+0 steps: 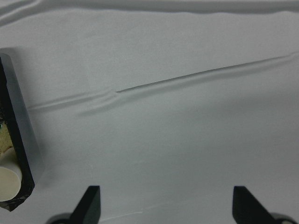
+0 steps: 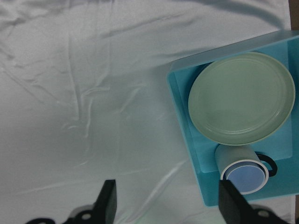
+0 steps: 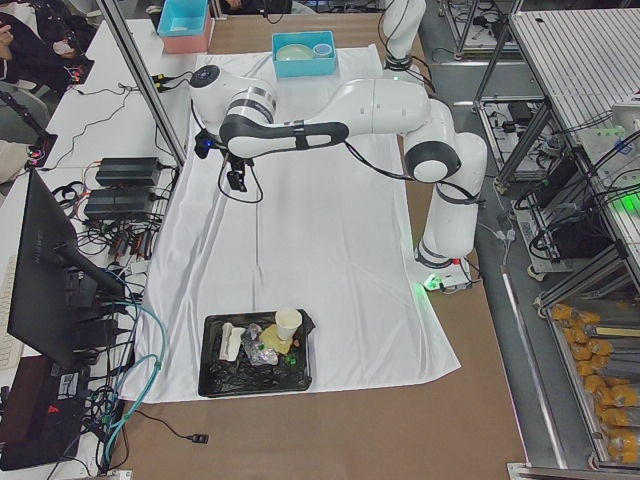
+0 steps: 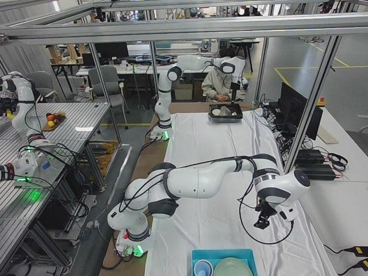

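Note:
My left gripper stands open over bare white cloth, with a black tray (image 1: 18,135) at the left edge of its wrist view. The tray holds a pale cup (image 1: 8,179), yellow cloth and crumpled items. My right gripper stands open above the cloth beside a blue bin (image 2: 182,107). The bin holds a green plate (image 2: 240,95) and a mug (image 2: 240,170) standing upright, with blue inside and a black handle. Nothing shows between either gripper's fingers.
The middle of the white cloth (image 3: 320,240) is clear. A monitor (image 3: 50,270), boxes and cables crowd one long side. Metal frame posts (image 4: 310,100) stand around the table.

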